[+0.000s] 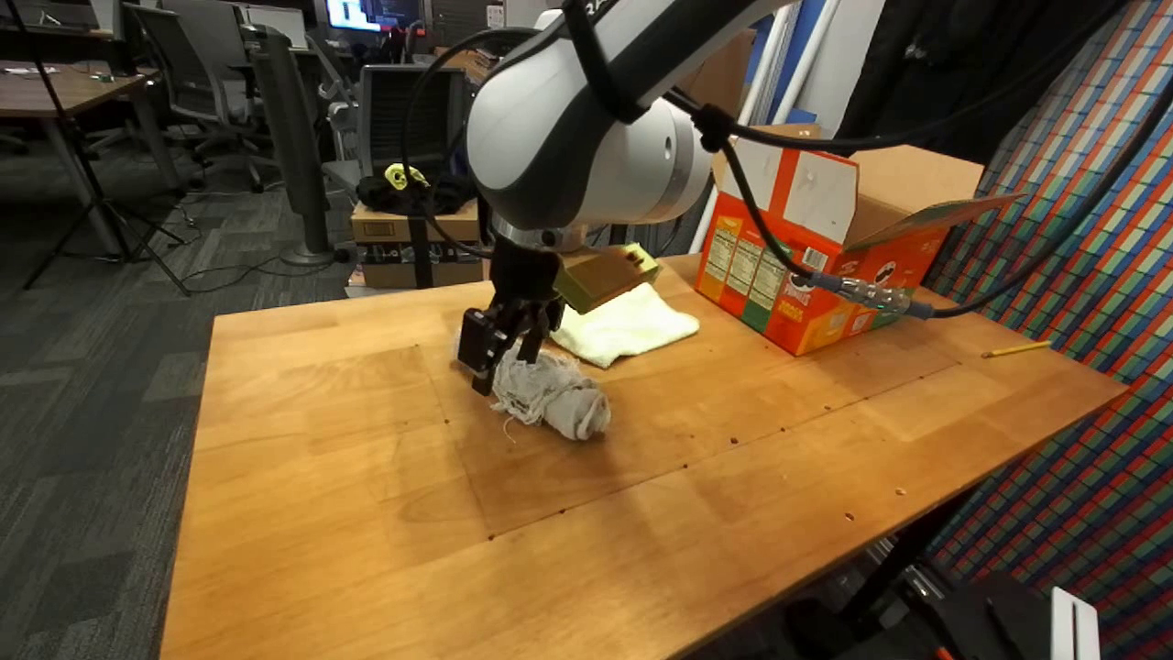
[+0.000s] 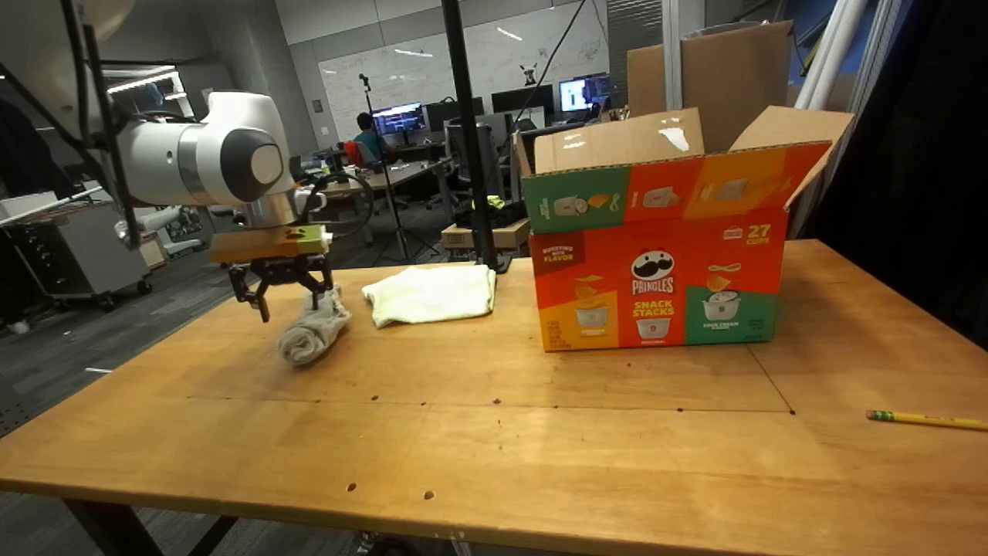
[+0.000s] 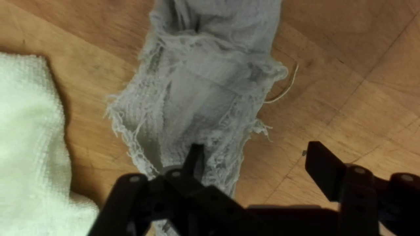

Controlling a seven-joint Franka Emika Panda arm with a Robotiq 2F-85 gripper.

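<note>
A grey, frayed cloth, loosely rolled, lies on the wooden table; in the wrist view this grey cloth runs from the top edge down under the gripper. Just above it hangs my gripper, pointing down with its fingers apart. One fingertip is over the cloth, while the other fingertip stands over bare wood to its right. Whether the first one touches the fabric, I cannot tell. In the second exterior view, the gripper is at the far end of the grey roll.
A pale yellow-green towel lies flat close beside the grey cloth. An open orange Pringles carton stands toward the right of the table, with a yellow pencil to its right. The table's front is bare.
</note>
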